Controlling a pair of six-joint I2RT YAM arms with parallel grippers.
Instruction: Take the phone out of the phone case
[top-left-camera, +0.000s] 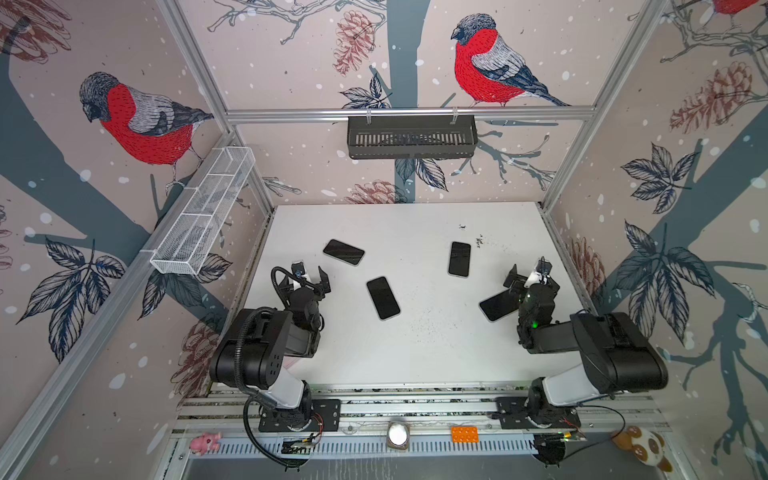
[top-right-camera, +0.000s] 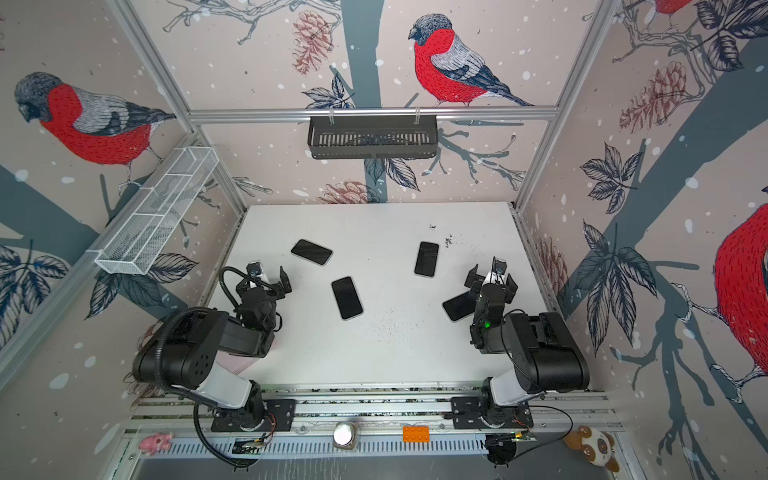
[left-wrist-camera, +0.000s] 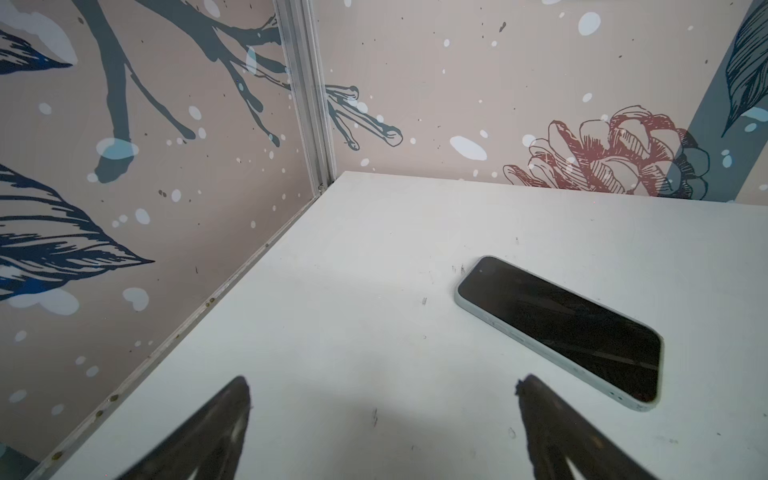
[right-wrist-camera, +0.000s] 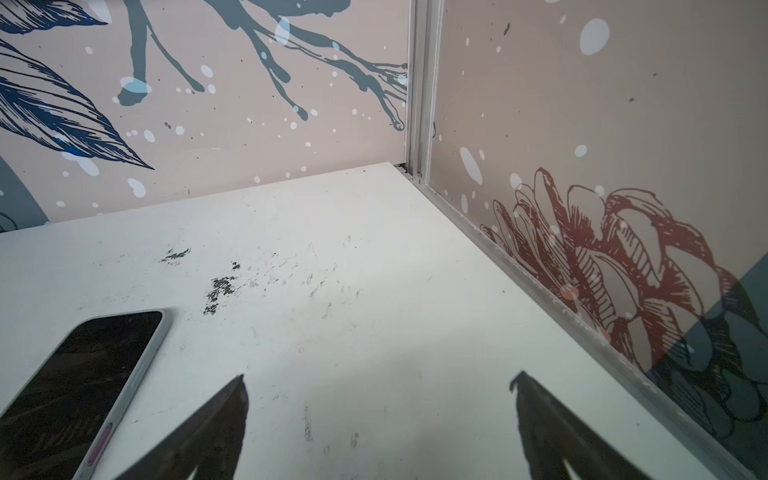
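Four phones lie screen-up on the white table: a back-left one (top-left-camera: 344, 252), also seen large in the left wrist view with a pale edge, a centre one (top-left-camera: 383, 297), a back-right one (top-left-camera: 459, 259), pale-edged in the right wrist view, and one at the right (top-left-camera: 496, 306), partly hidden below my right gripper. Whether each sits in a case is hard to tell. My left gripper is open above the table's left side, nothing between its fingers. My right gripper is also open and empty, above the right side.
A white wire basket (top-left-camera: 200, 209) hangs on the left wall, a dark perforated shelf (top-left-camera: 411, 148) on the back rail. The table (top-left-camera: 416, 352) is otherwise free at the front middle and along the back. Walls border it left, right and behind.
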